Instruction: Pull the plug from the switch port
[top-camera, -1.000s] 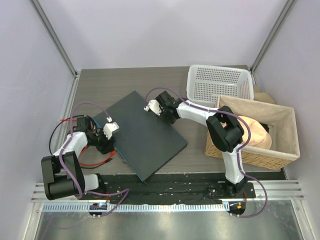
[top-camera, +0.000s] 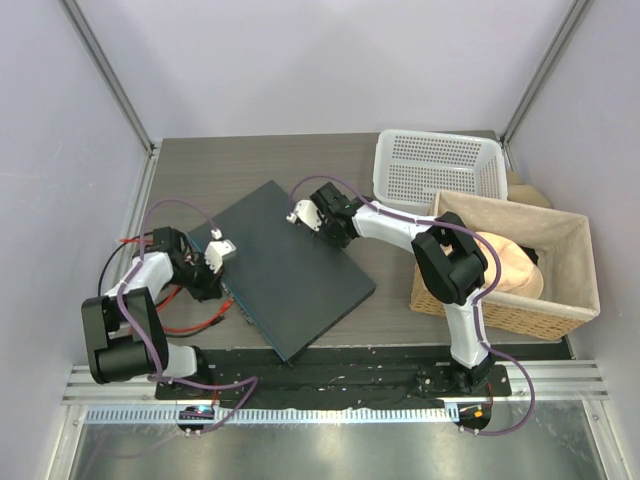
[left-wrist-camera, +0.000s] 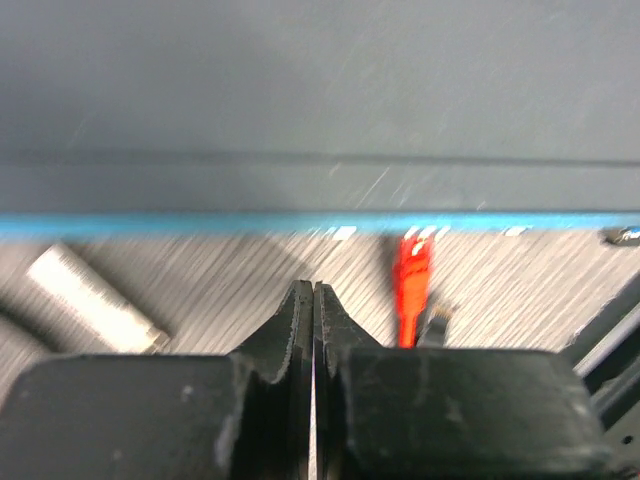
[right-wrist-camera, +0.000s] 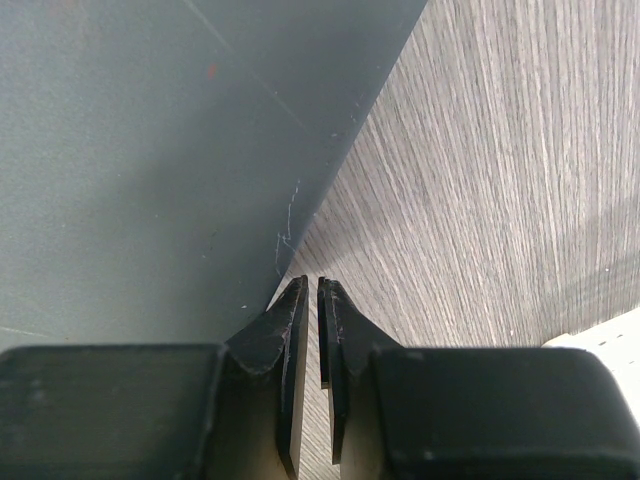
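A large dark grey switch (top-camera: 280, 280) lies tilted across the table, cables along its left edge. In the left wrist view its blue front strip (left-wrist-camera: 200, 222) runs across, with a red plug (left-wrist-camera: 412, 280) against it and a silvery connector (left-wrist-camera: 95, 300) lying apart to the left. My left gripper is shut with nothing visible between its fingertips, just short of the strip, left of the red plug. My right gripper is slightly open, with nothing between its fingers, beside the switch's far right edge.
A white plastic basket (top-camera: 440, 140) stands at the back right, with a wicker box (top-camera: 555, 310) holding beige items in front of it. Red and black cables (top-camera: 190, 328) curl at the left. Bare table shows behind the switch.
My left arm has shifted slightly leftward, back from the switch's edge. The right arm has not visibly moved.
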